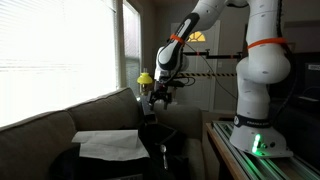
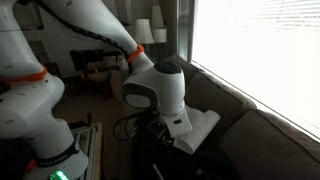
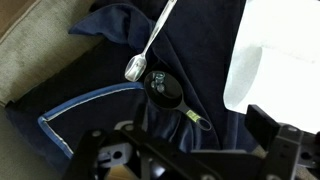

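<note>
My gripper stands open above the couch, its dark fingers (image 3: 262, 125) at the lower edge of the wrist view and nothing between them. Beneath it on dark blue cloth lies a small black pan-like utensil (image 3: 163, 90) with a grey and green handle. Beside that rests a silver spoon (image 3: 137, 66), bowl toward the black utensil. A white sheet (image 3: 270, 60), perhaps paper or cloth, covers the right side of the wrist view. In the first exterior view the gripper (image 1: 160, 101) hangs clear of the couch, beyond the white sheet (image 1: 112, 145).
The dark cloth (image 1: 85, 165) covers the seat of a grey-brown couch (image 1: 40, 133), whose backrest runs below the window. A wooden table edge (image 1: 235, 155) lies near the arm's base. Lamps (image 2: 143, 33) stand in the background.
</note>
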